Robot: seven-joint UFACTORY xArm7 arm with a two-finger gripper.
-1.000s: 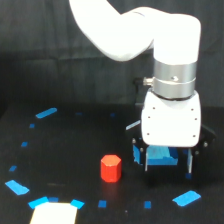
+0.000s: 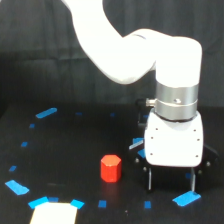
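Note:
My gripper point(image 2: 171, 183) is at the right, pointing down over the dark table, its two thin fingers spread apart. Nothing shows between the fingertips. A blue object point(image 2: 139, 144) peeks out past the left side of the white hand; most of it is hidden, so its shape cannot be told. To the left of the gripper, clear of the fingers, a red block point(image 2: 111, 168) with a hexagonal outline rests on the table.
A pale, cream-coloured object point(image 2: 53, 213) is cut off by the bottom edge at the left. Blue tape pieces point(image 2: 16, 187) and small blue marks dot the table. Another tape strip point(image 2: 186, 198) lies beneath the gripper's right side. The left-middle of the table is free.
The hand has come lower in the picture and slightly right. It now covers more of the blue object, which showed between and behind the fingers before. The red block has not moved.

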